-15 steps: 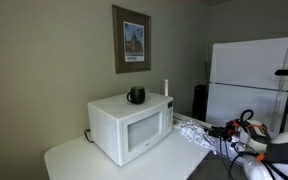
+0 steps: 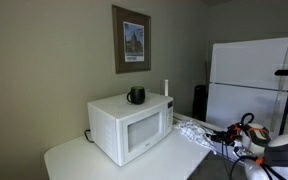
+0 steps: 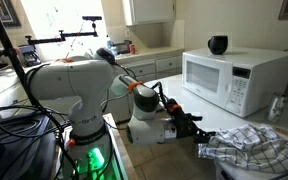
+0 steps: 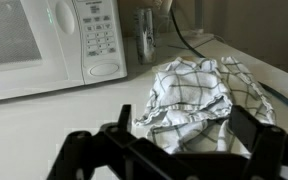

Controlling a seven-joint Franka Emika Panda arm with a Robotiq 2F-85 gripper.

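My gripper is open in the wrist view, its dark fingers spread wide at the bottom with nothing gripped between them. Beyond the fingers lies a crumpled white cloth (image 4: 192, 90) with dark checked lines, spread over the white counter. In exterior view 2 the gripper (image 3: 198, 138) is beside the left edge of the cloth (image 3: 252, 145); whether they touch cannot be told. A white microwave (image 3: 237, 84) stands behind, its door shut. On its top sits a black mug (image 3: 218, 45).
A metal canister (image 4: 145, 36) stands by the microwave's right side, and a dark cable (image 4: 189, 48) runs behind the cloth. Bare counter (image 2: 74, 160) extends in front and left of the microwave. A white fridge (image 2: 249, 80) stands at the far right.
Cloth, microwave and mug look unmoved.
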